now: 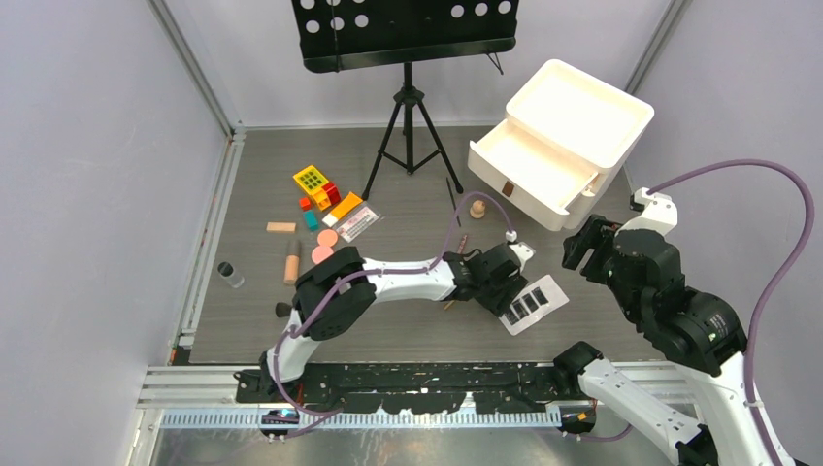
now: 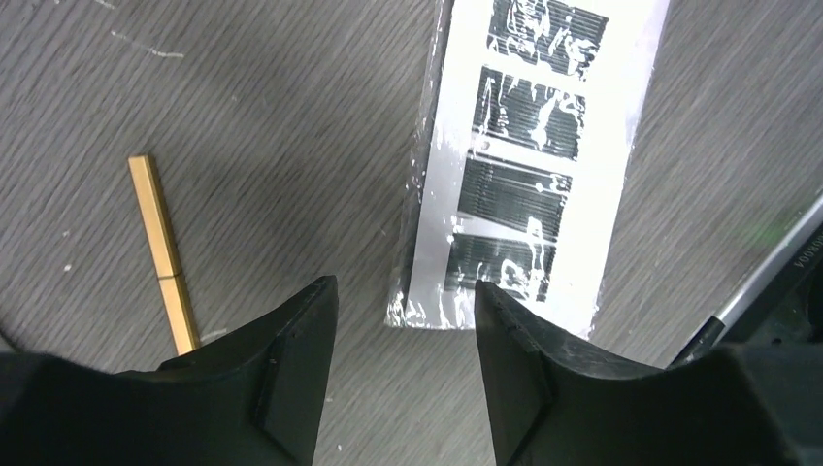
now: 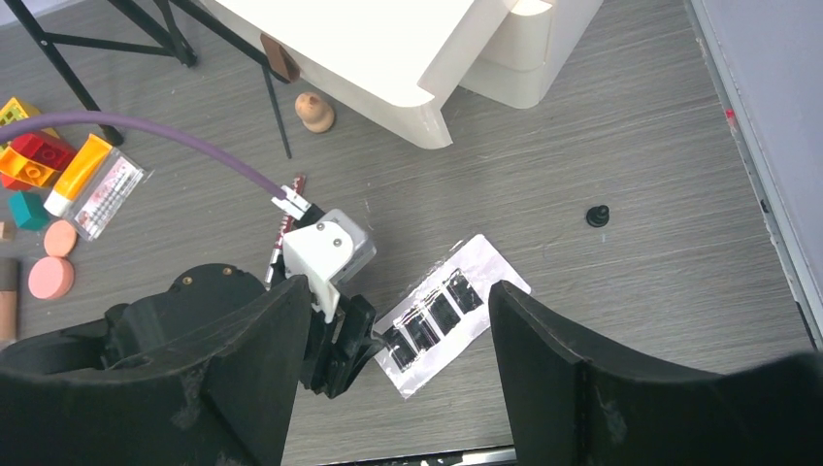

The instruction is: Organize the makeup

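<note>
A white packet of dark hairpins (image 2: 514, 194) lies on the floor; my left gripper hangs over its lower corner, part open, with nothing visible between its fingers. A thin wooden stick (image 2: 165, 252) lies left of it. My right gripper is raised at the right, its fingers apart in view; whether anything is held is hidden. The white organizer (image 1: 543, 165) stands at the back right with its drawer out. Pink round compacts (image 1: 322, 254), a yellow tube (image 1: 346, 206) and a small wooden puff (image 1: 477, 209) lie on the floor.
A black music stand (image 1: 409, 146) stands at the back. Toy bricks (image 1: 312, 184) lie left of it, a clear bottle (image 1: 230, 274) near the left edge. A small black piece (image 3: 597, 216) lies right of the packet. The right floor area is fairly clear.
</note>
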